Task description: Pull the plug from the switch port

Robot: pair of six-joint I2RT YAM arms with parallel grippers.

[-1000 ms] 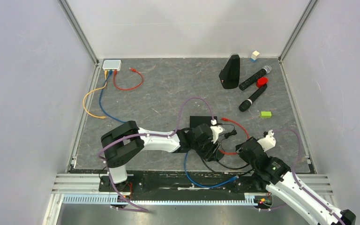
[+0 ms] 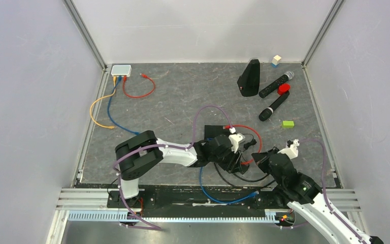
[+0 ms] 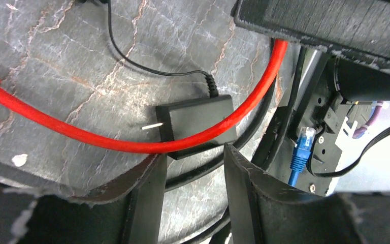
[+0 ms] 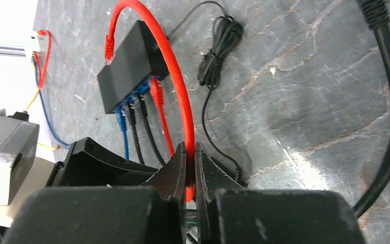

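Observation:
The black switch (image 4: 127, 66) has blue, black and red plugs in its ports; the red plug (image 4: 156, 91) is seated at one end of the row. A red cable (image 4: 175, 76) arches up with a loose-looking plug (image 4: 109, 48) above the switch. My right gripper is shut on this red cable. My left gripper is part open over a small black adapter (image 3: 195, 124); the red cable crosses just beyond its fingertips, and whether anything is between them is unclear. In the top view, the left arm partly hides the switch.
A coiled black wire (image 4: 218, 51) lies beside the switch. Microphones (image 2: 277, 84), a black stand (image 2: 249, 79) and a green block (image 2: 288, 124) are at the right. A white box (image 2: 121, 70) with cables sits back left. The table's middle is fairly clear.
My right gripper has moved slightly left and up in the top view, drawing the red cable's loop and plug leftward. The left arm has shifted slightly right.

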